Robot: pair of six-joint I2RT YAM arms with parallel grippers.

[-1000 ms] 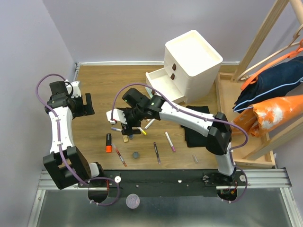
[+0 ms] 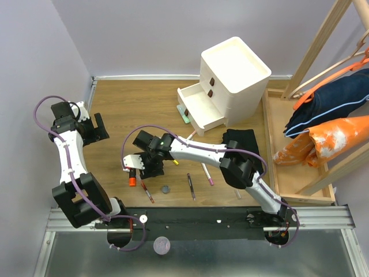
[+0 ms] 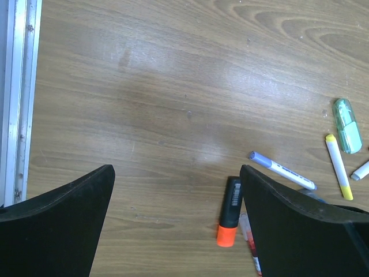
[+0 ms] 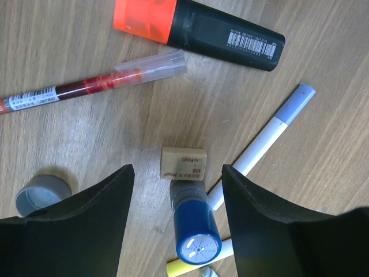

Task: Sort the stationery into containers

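Observation:
My right gripper is open above the table. Between its fingers lie a small beige block [image 4: 183, 163] and a blue-capped bottle [image 4: 197, 228] touching it; a white marker with a blue cap [image 4: 262, 141] runs past the right finger. Further up are an orange-and-black highlighter [image 4: 225, 34] and a red pen [image 4: 104, 83]. A grey round piece [image 4: 41, 193] sits to the left. My left gripper stands open over bare wood at the table's left. An open white drawer [image 2: 199, 109] juts from the white cabinet [image 2: 235, 66], which also has closed drawers.
A green-capped item [image 2: 183, 113] lies by the drawer. Near the front are a dark pen [image 2: 191, 186] and a pink-tipped marker [image 2: 207, 174]. A black cloth-like pad [image 2: 248, 141] lies right of centre, before a wooden rack [image 2: 300, 184]. The table's left back is clear.
The right arm has swung forward and lower, its gripper moving toward the front over the block and bottle. The left arm has shifted slightly left.

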